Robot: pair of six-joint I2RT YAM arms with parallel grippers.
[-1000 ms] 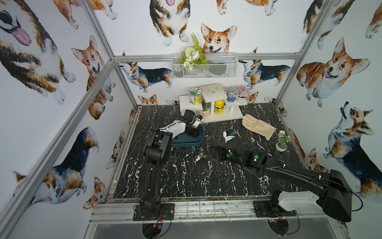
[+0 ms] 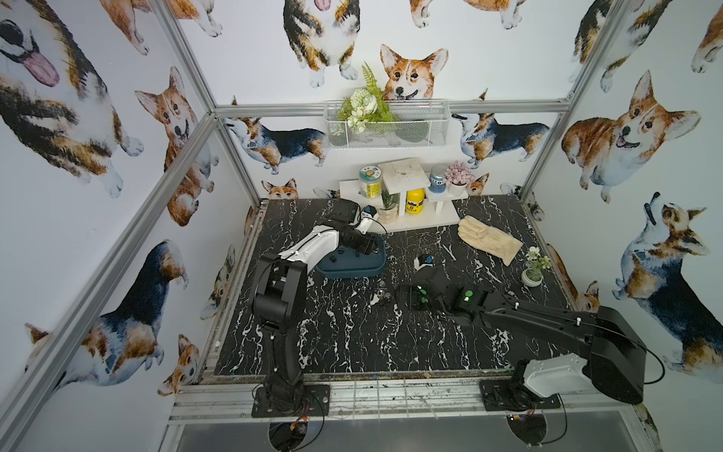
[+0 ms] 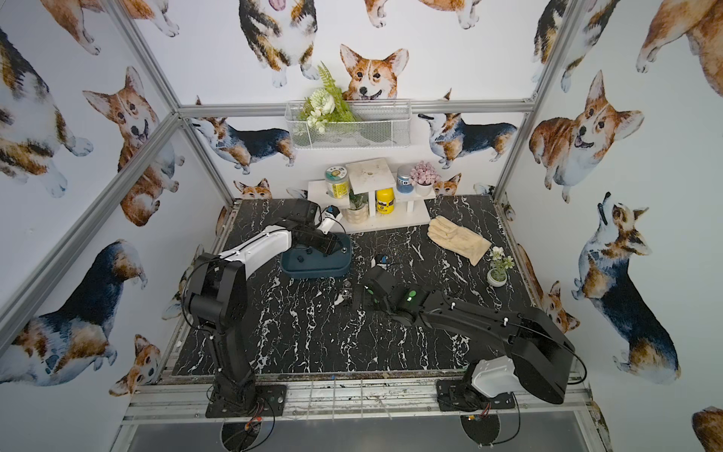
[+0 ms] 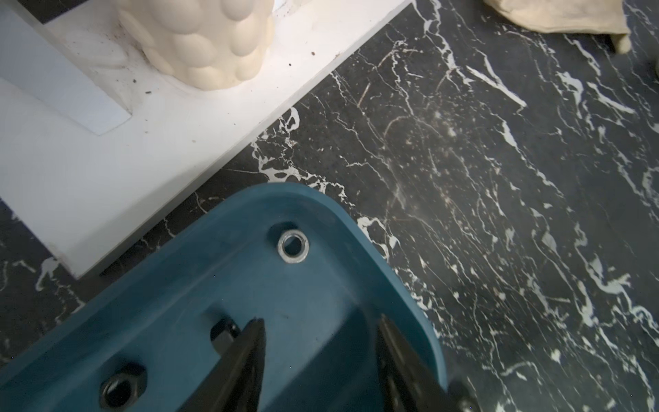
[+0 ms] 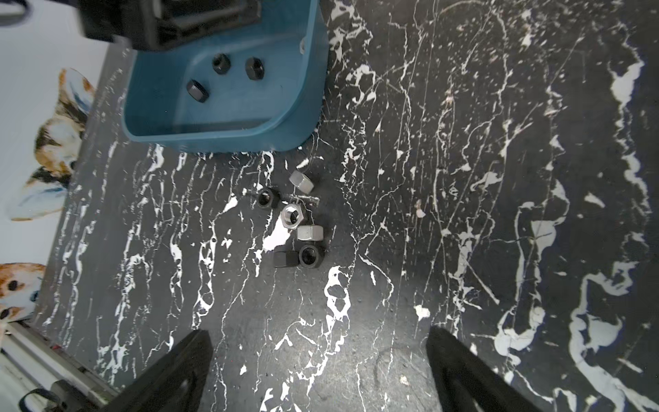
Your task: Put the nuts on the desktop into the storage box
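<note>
A blue storage box [image 2: 350, 269] stands on the black marbled desktop in front of the white shelf. Inside it, the left wrist view shows a silver nut [image 4: 293, 245] in a corner and black nuts [image 4: 123, 386]. Over the box hangs my left gripper, its fingers parted and nothing between them. Just outside the box's near wall, silver nuts [image 5: 291, 215] and black nuts [image 5: 310, 256] lie clustered on the desk, several in all. My right gripper is spread wide and empty, above the desk close to this cluster.
The white shelf [image 2: 421, 220] with jars and pots borders the box at the back. A beige glove [image 2: 489, 239] and a small potted plant [image 2: 531, 277] occupy the right side. Bare desk stretches in front of the cluster.
The left arm has swung left, its gripper staying over the box. My right gripper shifted left toward the loose nuts.
</note>
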